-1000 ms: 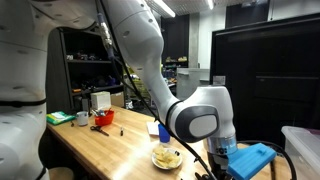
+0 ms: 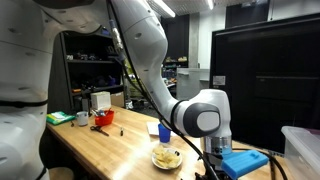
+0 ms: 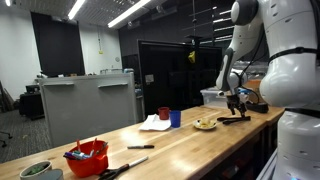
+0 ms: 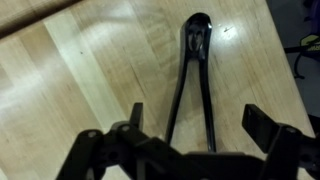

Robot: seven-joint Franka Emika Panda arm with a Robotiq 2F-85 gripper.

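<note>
Black tongs [image 4: 197, 42] lie on the wooden table in the wrist view, their joined end pointing up the frame and their two arms spreading toward my gripper. My gripper is open, with one finger [image 4: 136, 118] left of the tongs and the other finger [image 4: 256, 122] to their right. No contact between fingers and tongs shows. The lower ends of the tongs run toward the gripper body, where their tips are hard to make out. In exterior view 2 the arm reaches low over the table's far right end.
A plate with yellowish food [image 2: 167, 158] stands near the arm. Behind it are a blue cup [image 3: 175, 118] and a red cup [image 3: 164, 113]. A red container with utensils [image 3: 87, 160] sits at the opposite end. Much of the middle table [image 3: 150, 140] is clear.
In exterior view 1 the arm's blue-cased wrist part has shifted slightly left and down. The plate and cup have stayed in place.
</note>
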